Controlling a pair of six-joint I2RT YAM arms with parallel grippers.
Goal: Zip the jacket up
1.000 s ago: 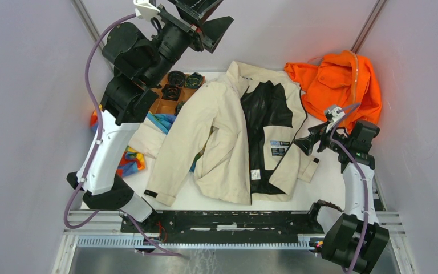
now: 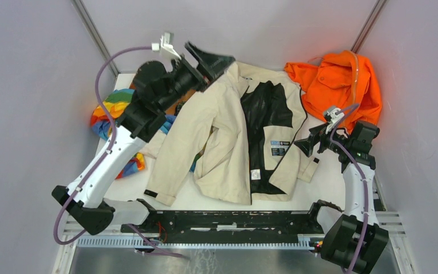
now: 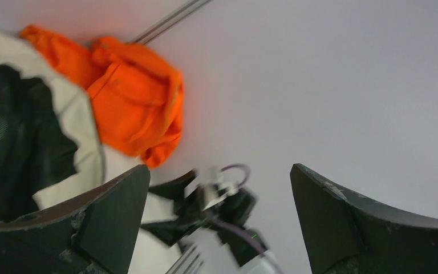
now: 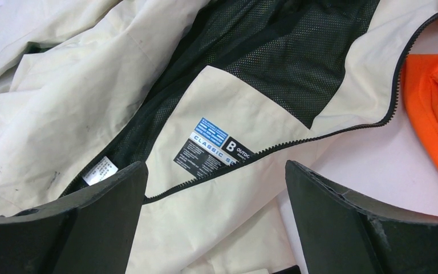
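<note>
A cream jacket (image 2: 222, 131) lies spread on the white table, its front open over a black mesh lining (image 2: 265, 105). In the right wrist view the dark zipper edge (image 4: 319, 137) of one front panel runs diagonally across the picture, teeth apart from the other side. My left gripper (image 2: 215, 67) is open and raised high above the jacket's collar end, nothing between its fingers. Beside the jacket's right edge, my right gripper (image 2: 305, 145) stands open, with the panel and zipper edge seen beyond its empty fingers (image 4: 342, 222). The zipper's slider cannot be made out.
An orange garment (image 2: 342, 80) is heaped at the back right. A rainbow-coloured cloth (image 2: 117, 105) lies on the left, partly behind my left arm. Walls close in both sides; a strip of bare table (image 2: 313, 188) shows at the front right.
My left arm has swung down and lower in the top view, hiding most of the wooden tray of dark round items. The jacket and my right arm have stayed still.
</note>
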